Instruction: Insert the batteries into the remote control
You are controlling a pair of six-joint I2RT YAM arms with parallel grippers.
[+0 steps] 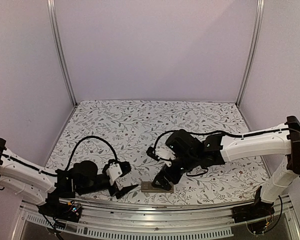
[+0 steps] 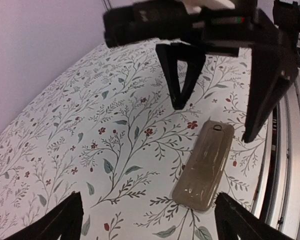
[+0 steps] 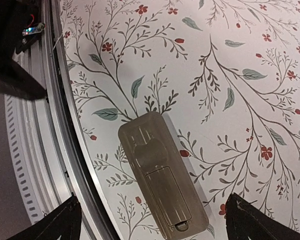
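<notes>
A grey-brown remote [image 1: 150, 187] lies flat at the table's front edge. The right wrist view shows it from above [image 3: 164, 195], with what looks like a closed battery cover at one end; the left wrist view shows it too [image 2: 200, 170]. My left gripper [image 1: 126, 187] is just left of it, fingers apart with nothing visible between them. My right gripper [image 1: 162, 180] stands open over the remote's right part; its two fingers frame the remote in its own wrist view. I cannot make out any batteries.
The patterned table [image 1: 110, 120] is clear behind the arms. A metal rail [image 1: 155, 215] runs along the front edge beside the remote, and walls stand at back and sides.
</notes>
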